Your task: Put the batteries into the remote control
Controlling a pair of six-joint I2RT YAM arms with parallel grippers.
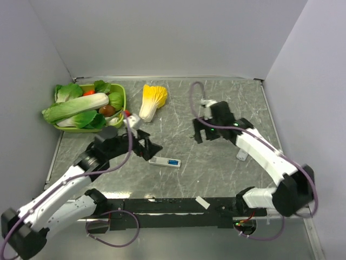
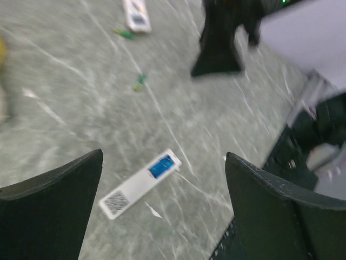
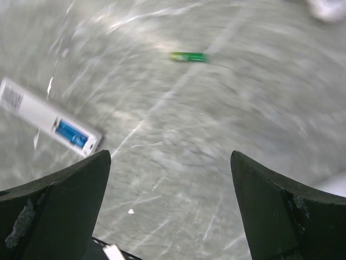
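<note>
A long white remote (image 1: 165, 162) with a blue screen lies on the grey table, also in the left wrist view (image 2: 140, 184) and right wrist view (image 3: 46, 116). A green battery lies loose nearby; the left wrist view shows two green pieces (image 2: 139, 83), one beside a second white device (image 2: 137, 15), mostly hidden from above by the right arm. My left gripper (image 1: 147, 146) is open just above the long remote. My right gripper (image 1: 204, 132) is open over the table's right middle. Neither holds anything.
A green basket of vegetables (image 1: 124, 95) stands at the back left, a yellow cabbage (image 1: 153, 100) beside it. A small white object (image 1: 242, 154) lies at the right. A white battery cover (image 1: 202, 202) lies at the front edge.
</note>
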